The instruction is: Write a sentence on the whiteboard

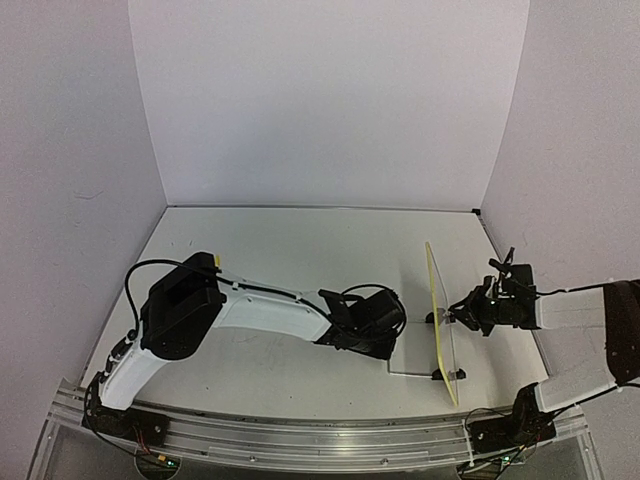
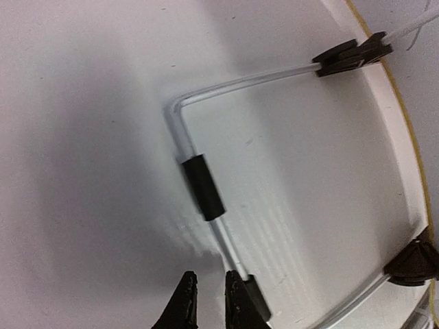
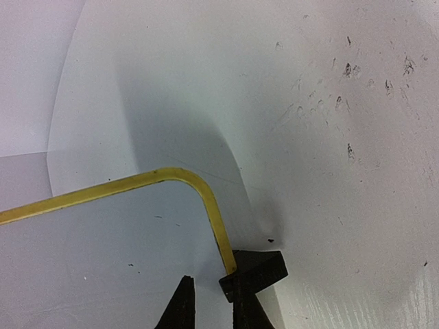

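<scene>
The whiteboard (image 1: 446, 325), thin with a yellow edge, stands nearly edge-on at the right, leaning left. Black clips join it to a pale wire stand (image 2: 250, 81). Just left of the stand, my left gripper is low, its fingers slightly apart; a black sleeve on the wire lies behind one finger. The arm hides these fingertips from above. On the board's other side, my right gripper is a little open, with a black clip (image 3: 264, 273) overlapping its right finger. Whether it touches the board cannot be made out. No writing is visible.
A small yellow thing (image 1: 217, 261), mostly hidden, shows behind the left arm. The table (image 1: 290, 240) is bare at the back and front middle. A metal rail (image 1: 320, 435) borders its front, and white walls enclose the other sides.
</scene>
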